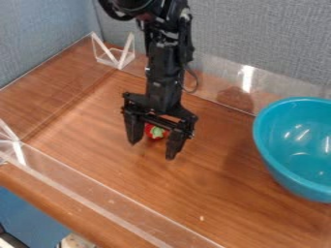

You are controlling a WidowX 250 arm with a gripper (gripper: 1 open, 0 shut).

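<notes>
My black gripper [155, 138] is low over the wooden table, open, its two fingers on either side of a small red strawberry-like object [157, 131] with a green end. The object is partly hidden behind the gripper; whether the fingers touch it I cannot tell.
A large turquoise bowl [293, 155] stands at the right. Clear plastic edges [91, 190] run along the front left and back of the wooden table [116, 170]. Grey walls stand behind. The table's middle is otherwise clear.
</notes>
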